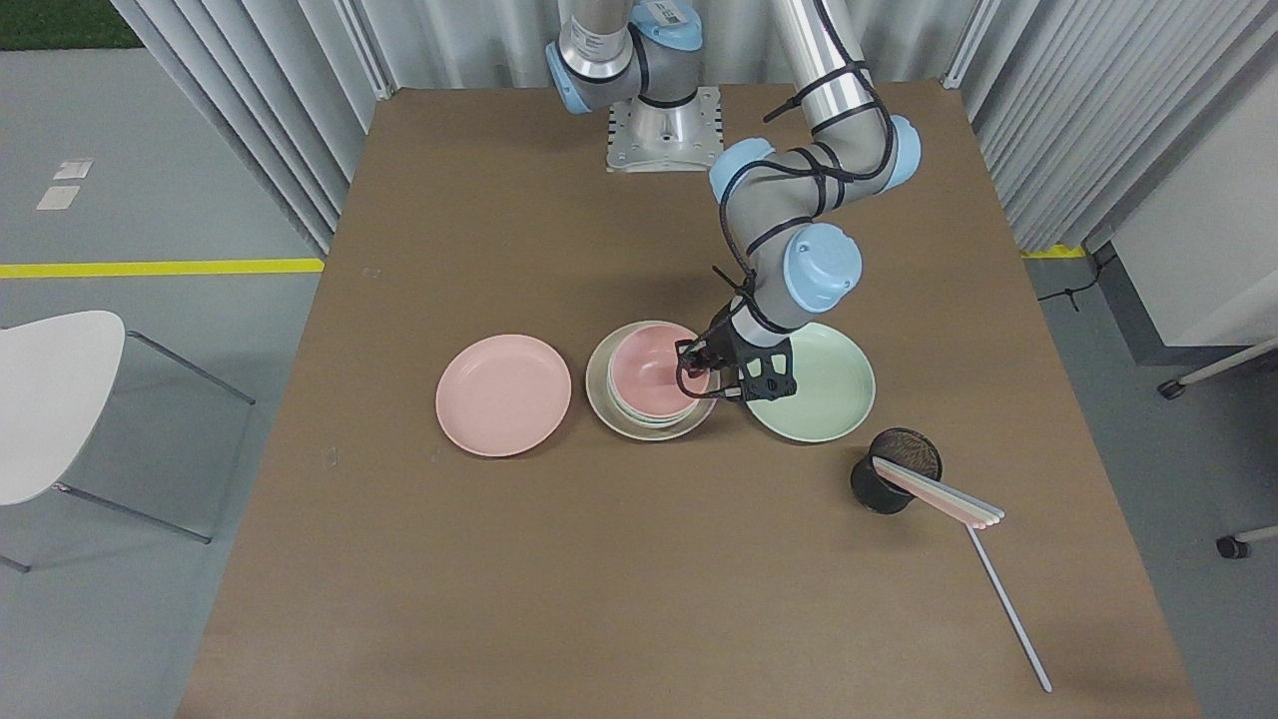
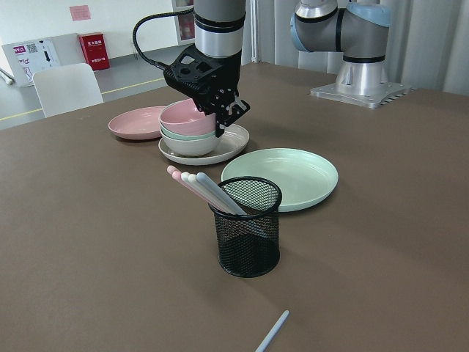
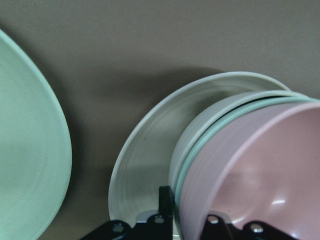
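Observation:
A stack of bowls, pink bowl point(image 1: 650, 359) on top of green and white bowls point(image 2: 187, 147), stands on a cream plate point(image 3: 135, 170) at the table's middle. My gripper is at the stack's rim in the wrist view, the bowls' edges between its two black fingers; whether it is shut on them cannot be told. A pink plate point(image 1: 503, 395) lies left of the stack, and a green plate point(image 1: 815, 383) lies right, under my wrist.
A black mesh cup point(image 2: 248, 242) with several pale sticks stands nearer, at right in the front view, with one loose stick point(image 1: 1006, 606) beside it. My own arm point(image 1: 665, 120) stands at the back. The front left of the table point(image 1: 539, 599) is clear.

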